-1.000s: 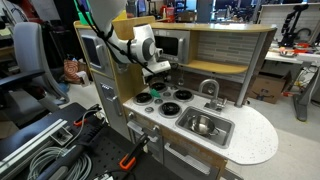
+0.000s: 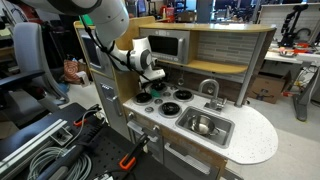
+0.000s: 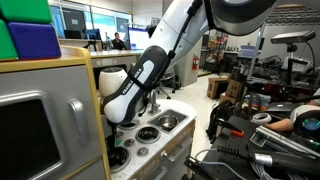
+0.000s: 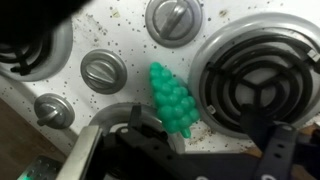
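A green, bumpy toy-like piece (image 4: 174, 100) lies on the white stovetop between the knobs and a burner in the wrist view. My gripper is above it and open, its dark fingers (image 4: 268, 140) spread to either side of the green piece's lower end, with nothing gripped. In exterior view 1 the white arm (image 2: 138, 55) reaches down over the back left of the stove, and the gripper is small and hard to make out there. Exterior view 2 shows the arm (image 3: 150, 65) bent down toward the burners, with its gripper largely hidden.
Silver knobs (image 4: 174, 20) and black coil burners (image 4: 262, 85) surround the green piece closely. A sink (image 2: 205, 127) with a faucet lies right of the stove. The microwave (image 2: 160, 44) and shelf stand above and behind. Open white counter (image 2: 250, 135) is at the right.
In exterior view 1 the arm has come down over the last second, bringing the gripper lower, nearer the stovetop. The stove and sink look unchanged.
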